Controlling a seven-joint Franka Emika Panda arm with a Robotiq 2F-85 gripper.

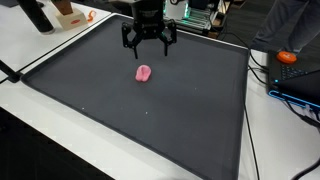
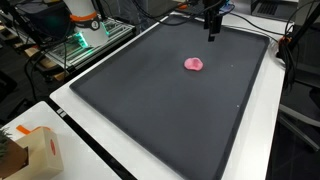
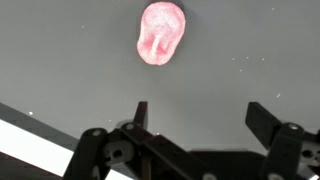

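Note:
A small pink, rounded lump (image 1: 143, 73) lies on the dark grey mat (image 1: 140, 110). From the other side, the same pink lump (image 2: 193, 63) rests toward the far part of the mat. My gripper (image 1: 149, 43) is above the mat behind it, fingers wide apart and empty. In the wrist view the pink lump (image 3: 161, 33) shows near the top, clear of the gripper. Only part of the gripper (image 2: 212, 30) is visible at the top of the second exterior view.
Around the mat runs a white table edge (image 2: 258, 120). A wooden box (image 1: 70, 18) stands at the far left, and a dark device (image 1: 292, 80) sits off to the right. Most of the mat is bare.

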